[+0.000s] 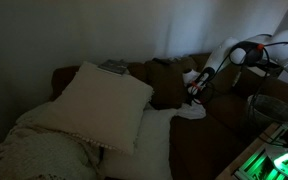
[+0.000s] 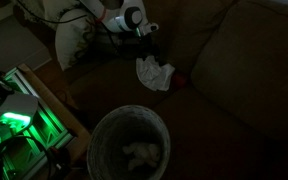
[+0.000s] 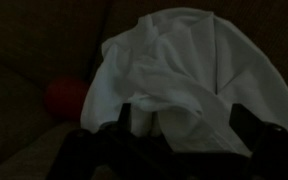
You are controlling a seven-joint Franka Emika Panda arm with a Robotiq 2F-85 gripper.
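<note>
A white cloth (image 2: 154, 74) lies crumpled on the brown couch seat, close to the backrest. In the wrist view the cloth (image 3: 189, 75) fills much of the picture, with folds running toward me. My gripper is open, its dark fingers spread wide at the bottom of that view with the cloth ahead of and between them. Whether the fingertips touch the cloth I cannot tell. From the side, the gripper (image 1: 192, 98) is just above the cloth (image 1: 190, 111).
A red object (image 3: 66, 99) lies beside the cloth. A basket (image 2: 96, 142) with pale items inside stands in front of the couch. Large white pillows (image 1: 102, 102) and a knitted blanket (image 1: 34, 155) cover the other end. Couch seat around the cloth is clear except for a red object.
</note>
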